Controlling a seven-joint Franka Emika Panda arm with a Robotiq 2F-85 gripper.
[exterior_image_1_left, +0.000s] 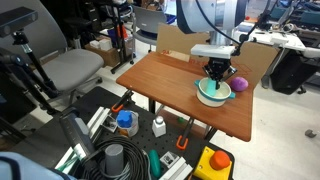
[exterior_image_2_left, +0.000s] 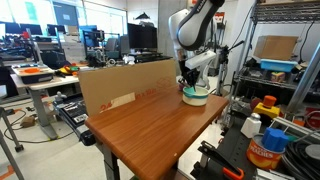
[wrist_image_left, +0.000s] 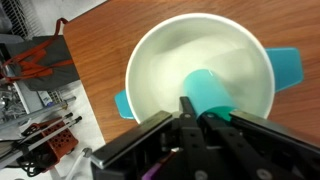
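Observation:
A white round pot with teal handles (exterior_image_1_left: 213, 99) stands on the brown table. Its pale inside (wrist_image_left: 165, 65) fills much of the wrist view. A teal cup-like object (wrist_image_left: 207, 91) is low inside the pot, and my gripper is shut on it from above. In exterior view 1 the teal object (exterior_image_1_left: 211, 84) shows just over the pot's near rim, under the fingers. From the other side, in exterior view 2, the pot (exterior_image_2_left: 195, 97) hides most of it. Whether the teal object touches the pot's bottom cannot be seen clearly.
Right behind the pot lies a purple object (exterior_image_1_left: 238, 85). The wooden table (exterior_image_1_left: 165, 80) is bare to the left. A cardboard panel (exterior_image_1_left: 180, 42) rises along its back edge. Bottles and a cable coil sit off the table's near side.

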